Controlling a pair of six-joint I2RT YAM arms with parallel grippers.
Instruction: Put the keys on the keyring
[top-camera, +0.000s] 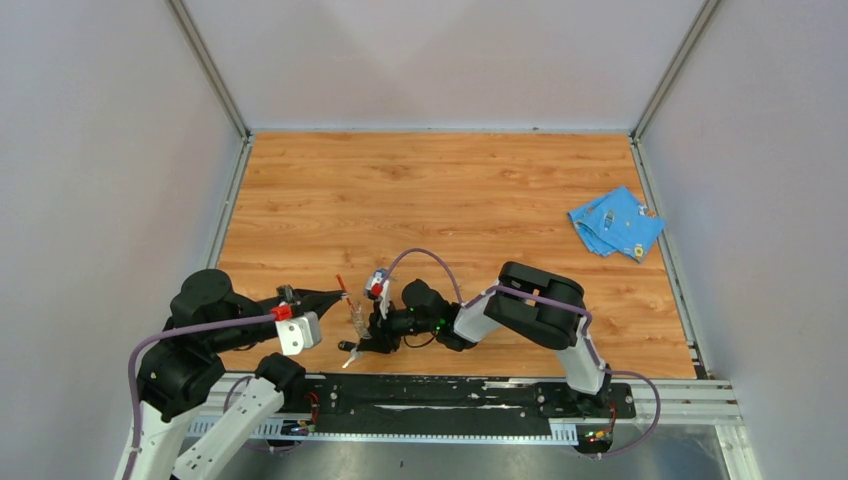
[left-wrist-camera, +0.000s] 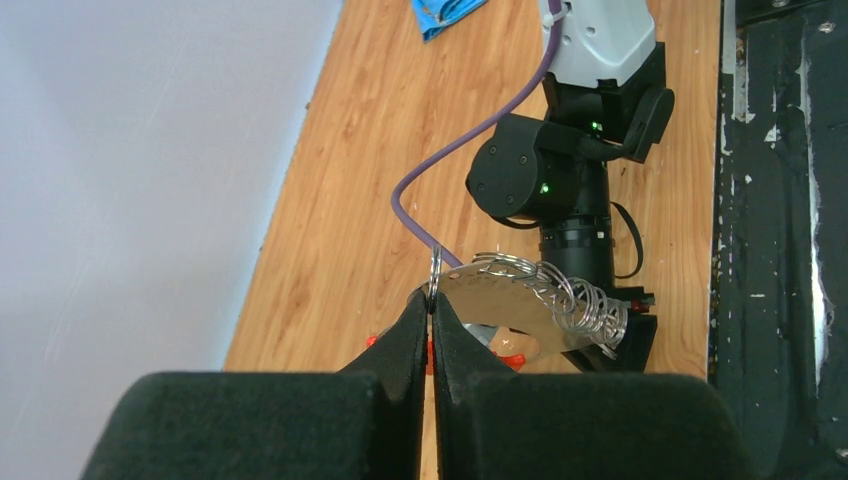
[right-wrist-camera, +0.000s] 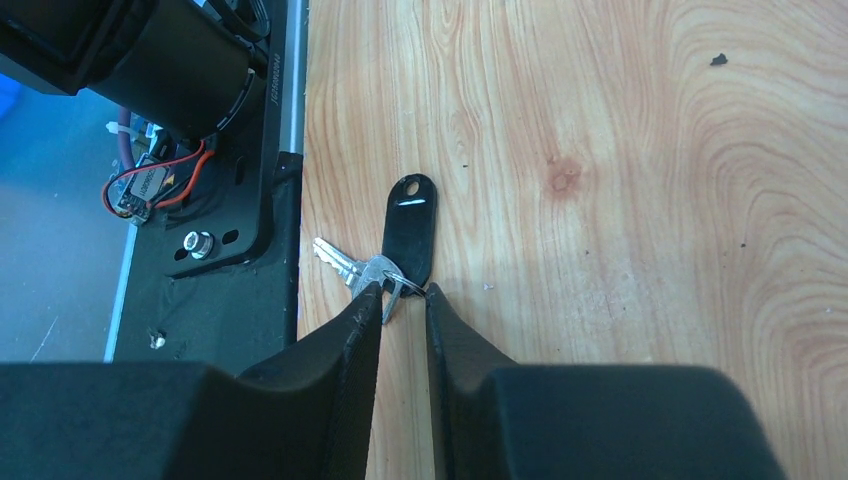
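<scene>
In the left wrist view my left gripper is shut on the keyring (left-wrist-camera: 435, 270), a wire ring with a metal plate and several loops hanging beside it, red pieces behind. In the right wrist view a silver key (right-wrist-camera: 340, 262) lies on the wood, overlapping a black fob (right-wrist-camera: 408, 225). My right gripper is at the key, its fingertips slightly apart around the key's head and a thin ring or wire there; whether it grips them is unclear. From above, both grippers (top-camera: 340, 295) (top-camera: 365, 342) are close together at the front left.
A folded blue cloth (top-camera: 615, 222) lies at the right of the wooden table (top-camera: 440, 190), whose back and middle are clear. Walls bound the sides and back; a black front rail (right-wrist-camera: 225, 310) runs beside the key.
</scene>
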